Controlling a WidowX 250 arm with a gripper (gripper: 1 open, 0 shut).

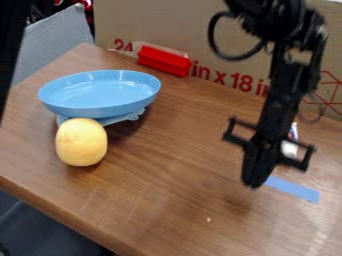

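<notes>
The black gripper (254, 176) hangs low over the right part of the wooden table, its fingers shut with nothing seen between them and somewhat blurred. A light blue strip (299, 191) lies just right of the fingertips. A white object (289, 149) behind the gripper is mostly hidden by it.
A blue dish (100, 92) sits at the left, with a yellow potato-like object (82, 143) in front of it. A red box (164, 61) lies at the back before a cardboard panel (187, 27). The middle and front of the table are clear.
</notes>
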